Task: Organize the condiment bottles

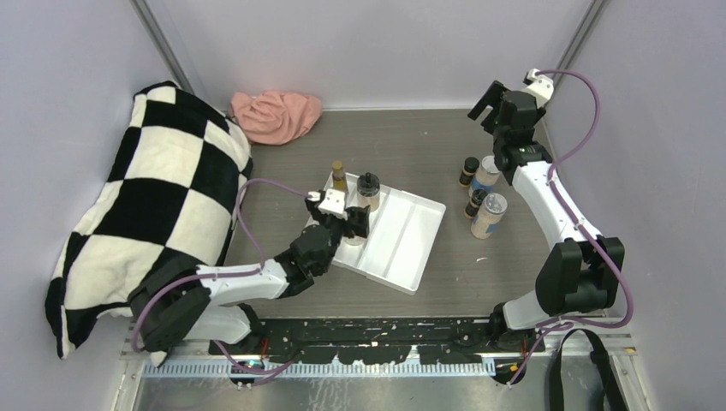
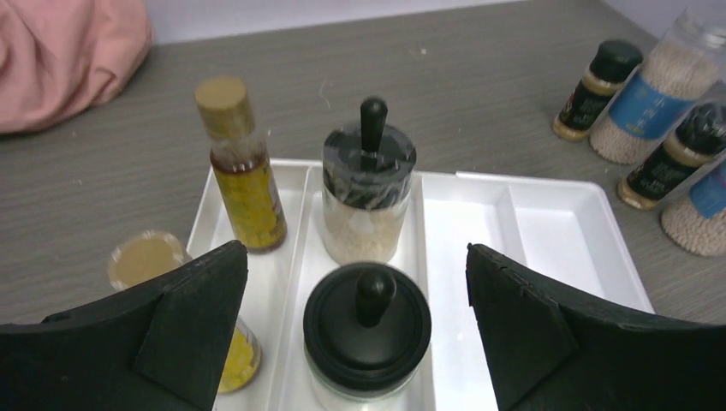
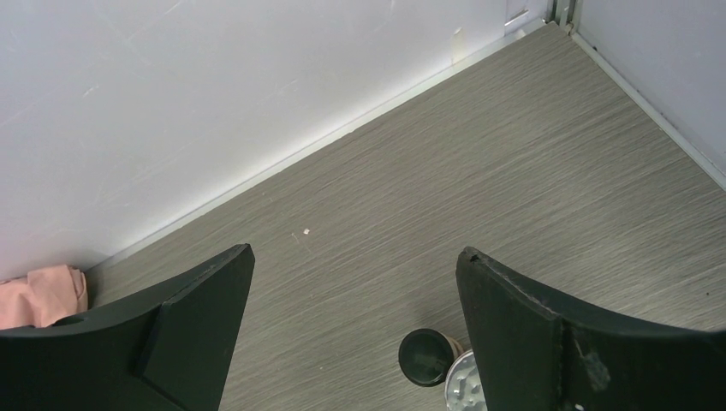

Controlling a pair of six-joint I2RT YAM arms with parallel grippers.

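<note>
A white divided tray [image 1: 409, 231] holds condiment containers in its left part. In the left wrist view, two yellow-labelled bottles, the far one [image 2: 250, 201] and the near one [image 2: 235, 360], stand in the leftmost compartment. Beside them are a clear jar [image 2: 366, 205] and a black-lidded jar [image 2: 366, 330]. My left gripper is open above the tray, its fingers on either side of the black-lidded jar's lid. Right of the tray stand two blue-labelled shakers [image 1: 489, 215] and two small dark-capped bottles [image 1: 468, 171]. Open and empty, my right gripper hangs beyond them.
The tray's right compartments [image 2: 556, 227] are empty. A pink cloth [image 1: 276, 117] lies at the back left, and a checkered cushion [image 1: 158, 205] fills the left side. Bare table [image 1: 394, 141] stretches behind the tray.
</note>
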